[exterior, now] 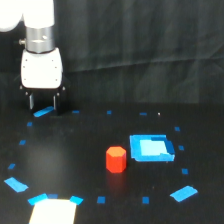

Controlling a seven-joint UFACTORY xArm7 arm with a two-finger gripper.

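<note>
At the upper left, my white gripper hangs over the dark table with its two dark fingers apart. Nothing shows between them. A blue strip lies just below the fingertips; whether they touch it I cannot tell. A small red object with a many-sided outline sits near the middle of the table, well away from the gripper. To its right is a blue square tray-like thing with a pale patch inside.
A cream-coloured block is cut off by the bottom edge at the left. Flat blue pieces lie at the left and right, with several small blue marks scattered around. Much of the black table is clear, with dark curtain behind.
</note>
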